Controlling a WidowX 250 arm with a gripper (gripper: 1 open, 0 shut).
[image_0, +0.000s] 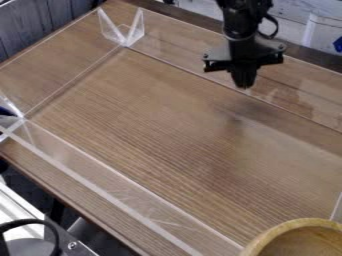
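My black gripper (243, 78) hangs from the top centre-right of the camera view, over the back of the wooden table (174, 150). Its two fingers are drawn together at the bottom, and nothing shows between them. A pale shadow lies on the wood beneath it.
A wooden bowl (274, 243) sits at the bottom right. Clear plastic guards (123, 182) line the table's edges, with a clear bracket (122, 30) at the back left. Black hardware (27, 240) is at the lower left. The middle of the table is clear.
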